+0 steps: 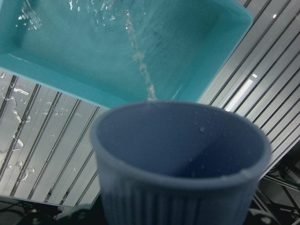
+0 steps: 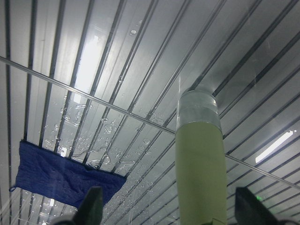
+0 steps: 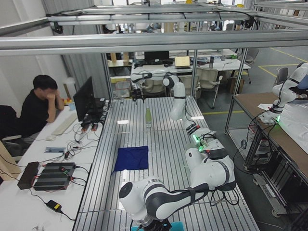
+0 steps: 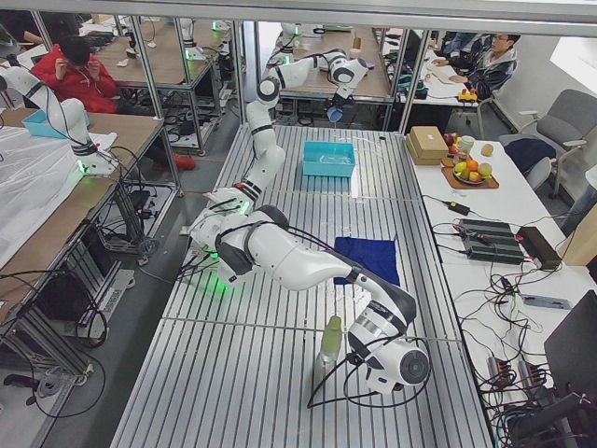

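A blue-grey ribbed cup (image 4: pixel 335 113) is held by my left gripper above a teal basin (image 4: pixel 327 161); in the left wrist view the cup (image 1: pixel 180 197) fills the foreground, with drops inside and on its rim. A green bottle with a clear base stands on the slatted metal table (image 3: pixel 120 192). My right gripper is above and beside it, apparently open, its two fingers apart at the bottom of the right wrist view. A dark blue cloth (image 3: pixel 132 158) lies on the table between the two.
Water puddles lie on the slats beside basin and cloth. A side table on the left holds a monitor (image 3: pixel 85 98), black boxes and cables, with a seated person behind it. The fruit plate (image 4: pixel 471 173) is on that side table, off the work surface.
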